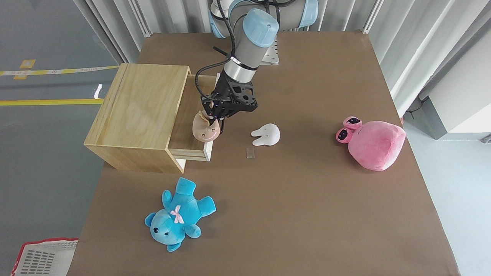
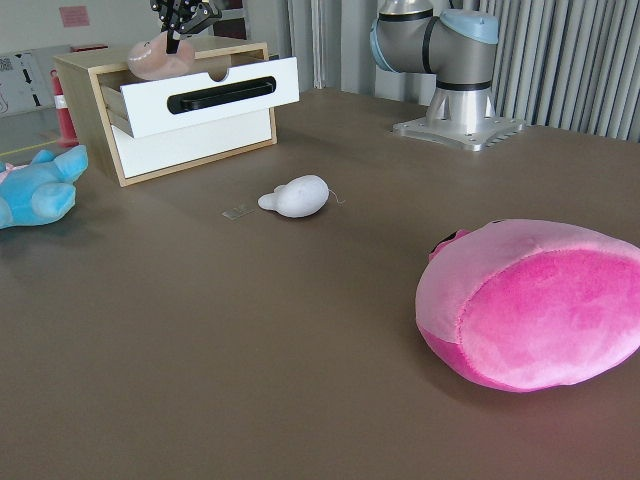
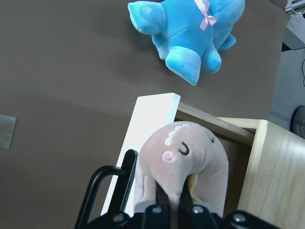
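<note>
A pale pink plush [image 1: 205,131] with a stitched sleepy face hangs from my gripper, whose fingers are closed on it. In the front view it is over the open drawer of the wooden cabinet [image 1: 131,105]; in the left view the plush [image 2: 160,62] shows above the white drawer front [image 2: 150,109]. The wrist view shows it just beside the drawer's black handle [image 3: 125,176], partly covering the drawer's inside. Whether it touches the drawer I cannot tell.
A blue bear [image 1: 184,214] lies in front of the cabinet. A small white plush [image 1: 268,135] lies right of the drawer, a large pink plush [image 1: 375,145] farther right. My arm [image 2: 460,70] stands at the back. The table's front middle is clear.
</note>
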